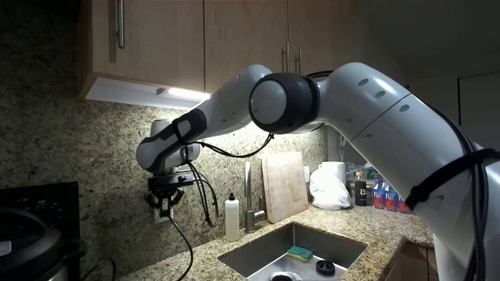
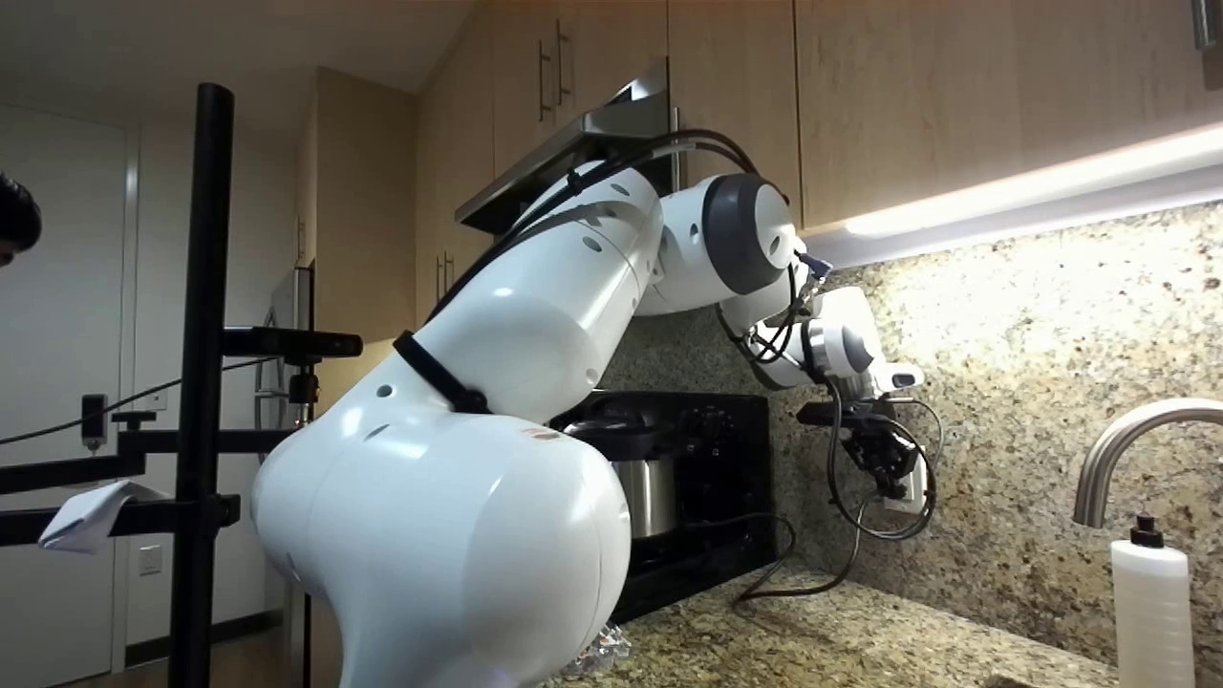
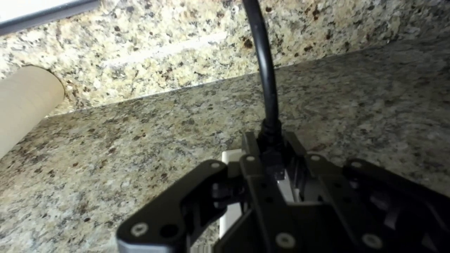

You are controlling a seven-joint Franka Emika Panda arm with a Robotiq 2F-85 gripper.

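Low on the granite backsplash, my gripper (image 1: 165,211) is shut on the plug (image 3: 272,158) of a black power cord. From that plug the cord (image 3: 264,63) runs up and away in the wrist view; in exterior view 1 it hangs down to the counter. Right behind the fingers (image 3: 253,166) is a white wall outlet (image 3: 230,156), partly covered by the gripper. Its plate (image 2: 909,491) also shows beside the gripper in exterior view 2. Whether the prongs sit in a socket is hidden.
A black pressure cooker (image 1: 28,243) stands left on the stove. To the right are a soap bottle (image 1: 232,219), a faucet (image 1: 248,196), the sink (image 1: 300,229) and a cutting board (image 1: 284,187). Cabinets (image 1: 150,42) hang above. The counter (image 2: 906,636) below the outlet is mostly clear.
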